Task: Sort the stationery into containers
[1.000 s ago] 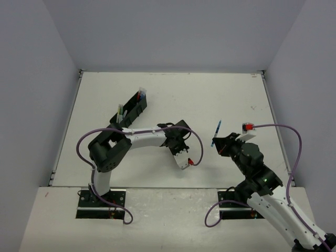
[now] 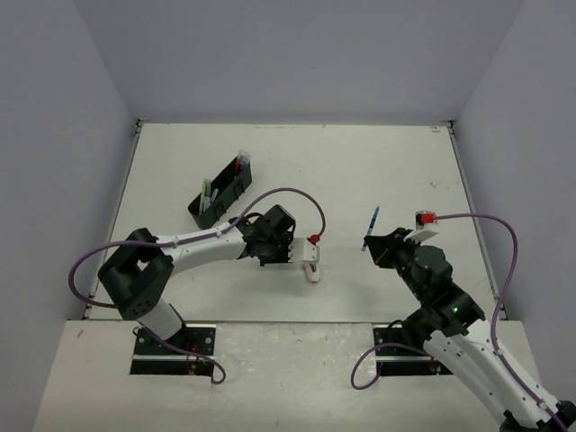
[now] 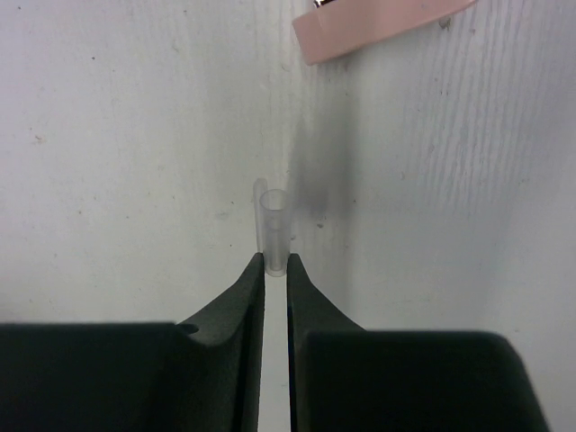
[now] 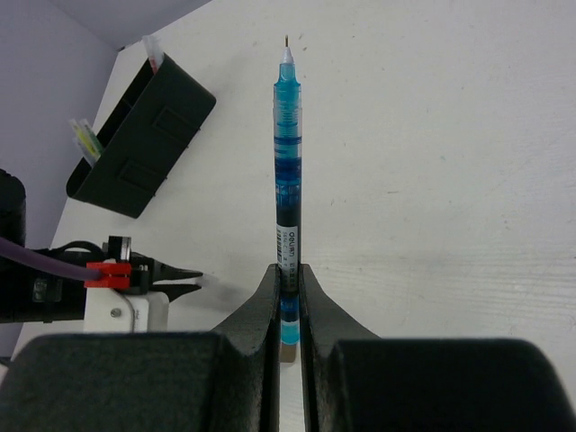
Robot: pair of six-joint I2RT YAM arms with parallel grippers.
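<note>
Between the fingertips of my left gripper is a small clear cap (image 3: 275, 225), held above the white table; the gripper is shut on it. In the right wrist view, the left fingers (image 4: 175, 273) point to the right with the clear piece at their tips. My right gripper is shut on a blue pen (image 4: 287, 171), held upright with its metal tip at the top. A pink block-like object (image 3: 378, 27) lies on the table ahead of the left gripper. The black container (image 2: 236, 187) stands at the far left, several pens (image 2: 205, 193) in it.
Free white table (image 2: 306, 171) stretches across the middle, back and right. In the top view the left arm (image 2: 207, 247) crosses the left half, between the container and the front edge. Grey walls (image 2: 72, 180) enclose the sides and back.
The left arm has swung back to the left and turned its wrist, uncovering the pinkish object on the table. My right arm and the blue pen have stayed still.
</note>
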